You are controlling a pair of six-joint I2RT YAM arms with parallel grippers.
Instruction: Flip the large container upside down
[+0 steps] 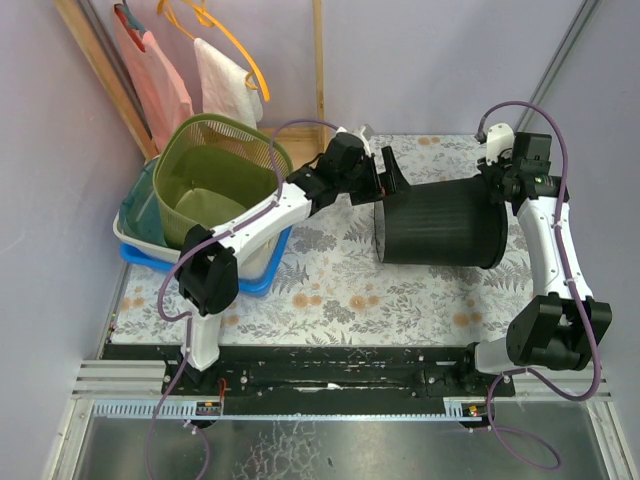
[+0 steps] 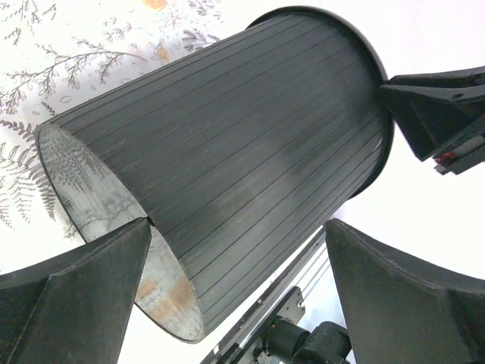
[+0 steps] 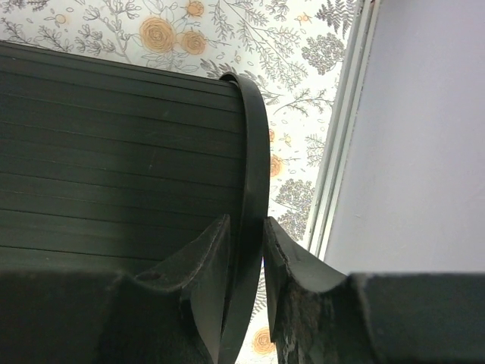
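The large dark container [image 1: 439, 228] lies on its side on the floral tabletop, its closed base toward the left, open rim at right. My left gripper [image 1: 389, 172] hovers over its left end, open; in the left wrist view its fingertips [image 2: 239, 227] stand wide apart over the body [image 2: 220, 129]. My right gripper [image 1: 492, 175] is at the container's right rim; in the right wrist view its fingertips, part open, are opening to let go of that rim [image 3: 254, 152].
Stacked baskets [image 1: 205, 180] in a blue tray fill the left side, with clothes on hangers behind. The right wall [image 3: 409, 121] is close beside the container. The table's front and middle left are clear [image 1: 330, 310].
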